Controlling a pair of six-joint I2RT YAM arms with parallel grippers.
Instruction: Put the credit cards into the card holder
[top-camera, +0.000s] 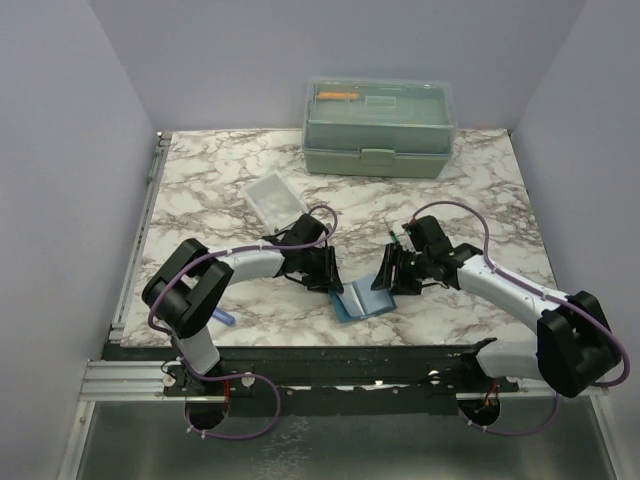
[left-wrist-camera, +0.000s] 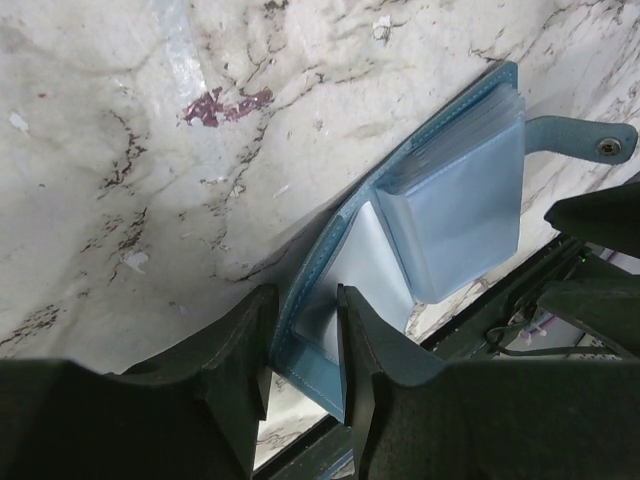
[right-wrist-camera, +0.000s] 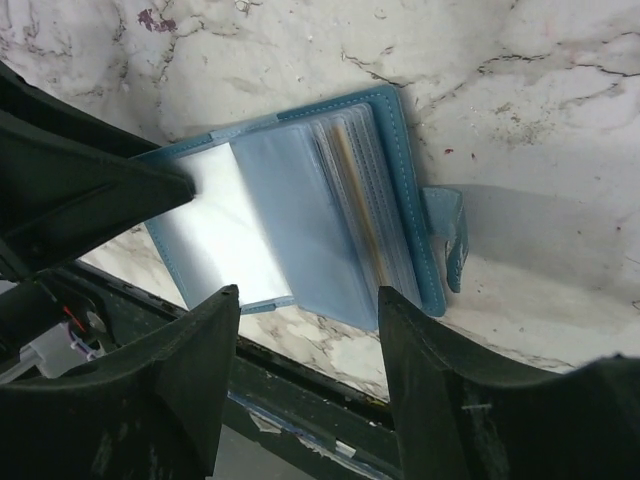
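The blue card holder (top-camera: 352, 302) lies opened out near the table's front edge, its clear sleeves on the right side. In the right wrist view, one yellowish edge shows among the stacked sleeves (right-wrist-camera: 355, 190); whether it is a card is hard to tell. My left gripper is shut on the holder's left cover, with a white inner panel (left-wrist-camera: 372, 265) beside its fingers. Over the sleeve side stands my right gripper, its fingers part open, nothing between the fingertips. In the top view, the right gripper (top-camera: 390, 287) hides the holder's strap.
An empty white tray (top-camera: 273, 200) lies behind the left arm. A lidded green box (top-camera: 380, 128) fills the back. A dark green pen-like item (top-camera: 393, 237) sits behind the right gripper, a blue item (top-camera: 223, 316) at front left.
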